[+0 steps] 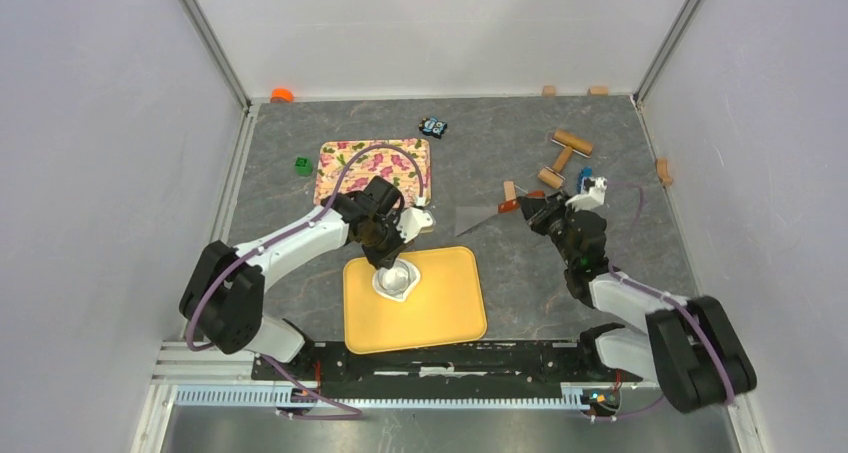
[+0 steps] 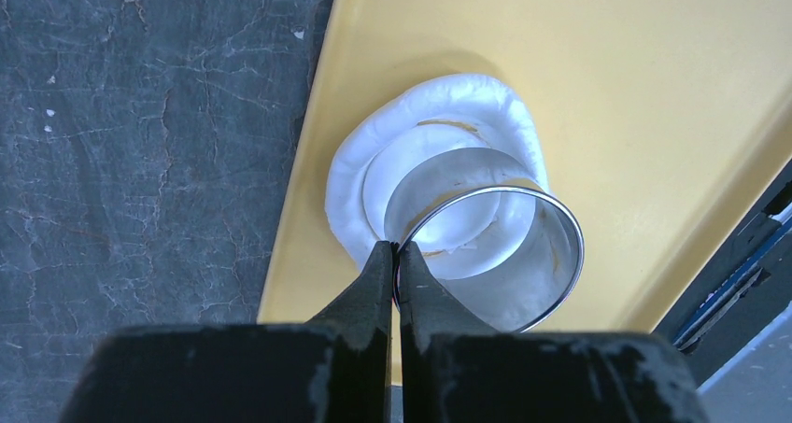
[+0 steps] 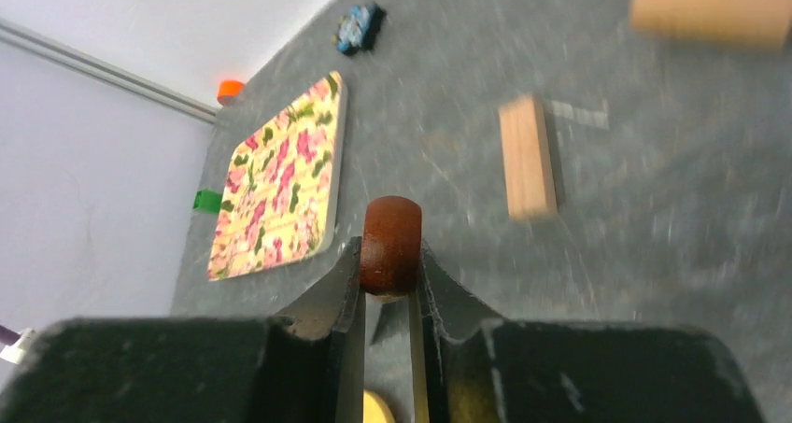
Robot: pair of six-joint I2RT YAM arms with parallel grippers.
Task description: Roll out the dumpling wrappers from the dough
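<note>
In the left wrist view my left gripper is shut on the rim of a metal ring cutter (image 2: pixel 551 292), which stands over a flattened white dough piece (image 2: pixel 364 171) on the yellow tray (image 2: pixel 672 68). My right gripper holds the reddish wooden handle (image 3: pixel 390 241) of a scraper between its fingers, right of the tray. Its metal blade (image 1: pixel 472 218) extends leftward over the grey table. The floral board (image 1: pixel 340 153) lies behind the left arm.
Wooden rolling tools (image 1: pixel 570 143) lie at the back right, with a wooden block (image 3: pixel 528 157) beside the scraper. A green cube (image 1: pixel 303 165), a dark small object (image 1: pixel 433 127) and an orange item (image 1: pixel 281 94) sit farther back. The table's right front is clear.
</note>
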